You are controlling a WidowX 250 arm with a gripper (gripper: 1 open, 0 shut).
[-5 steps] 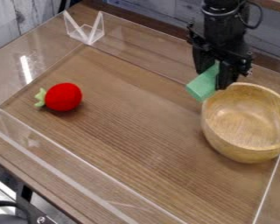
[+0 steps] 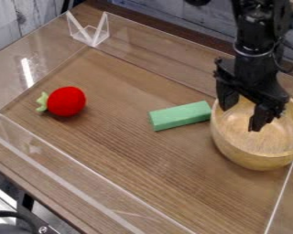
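My black gripper (image 2: pixel 244 111) hangs over the left rim of a tan bowl (image 2: pixel 259 146) at the right, its fingers open and lowered to the bowl, with nothing held. A green block (image 2: pixel 179 116) lies flat on the wooden table just outside the bowl, to its left. A red tomato-like object (image 2: pixel 66 101) with a green top sits at the left.
A clear V-shaped plastic object (image 2: pixel 84 27) stands at the upper left. The wooden table (image 2: pixel 113 174) is bare through the foreground. A dark cable runs at the lower left corner.
The green block, earlier up under my gripper left of the bowl, now lies lower on the table, clear of it. My gripper has moved down and right over the bowl.
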